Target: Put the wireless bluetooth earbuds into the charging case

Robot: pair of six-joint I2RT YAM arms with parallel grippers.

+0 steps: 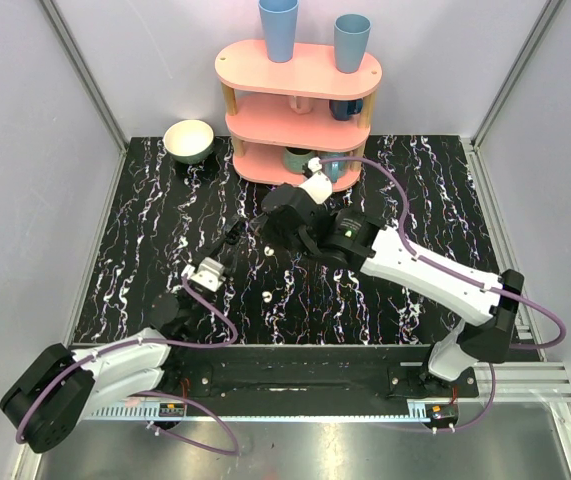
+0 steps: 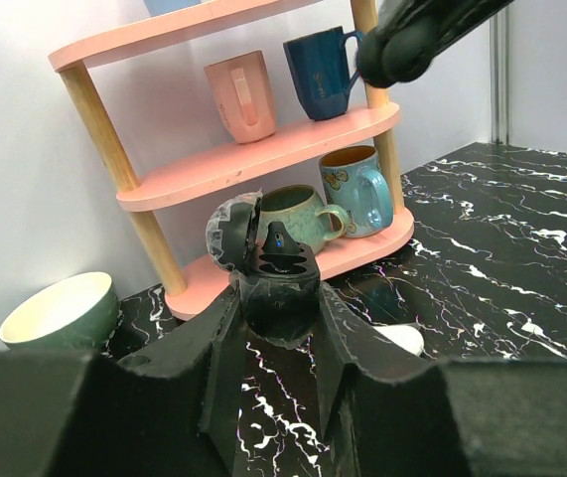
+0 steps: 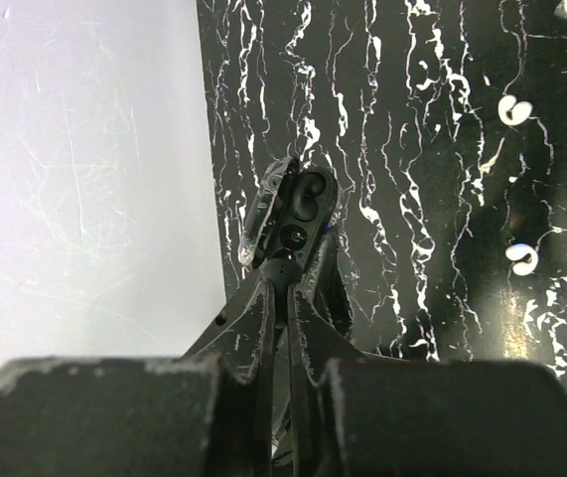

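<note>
The black charging case (image 2: pixel 281 303) is upright between the fingertips of my left gripper, its lid (image 2: pixel 235 235) open and its wells facing up. A dark piece with a blue spot (image 2: pixel 277 237) rises at the far side of the case; I cannot tell whether it is an earbud. My right gripper is shut on a small black earbud (image 3: pixel 281 268), which overlaps the near end of the case in the right wrist view; contact cannot be judged. From above, both grippers face each other closely, left of the table's middle. Blurred right fingertips (image 2: pixel 412 45) show in the left wrist view.
Two small white curled pieces (image 3: pixel 514 110) (image 3: pixel 522 259) lie on the black marbled table. A white rounded object (image 2: pixel 400 338) rests near the pink shelf (image 2: pixel 253 154), which holds mugs and cups. A green bowl (image 1: pixel 189 142) stands at the back left.
</note>
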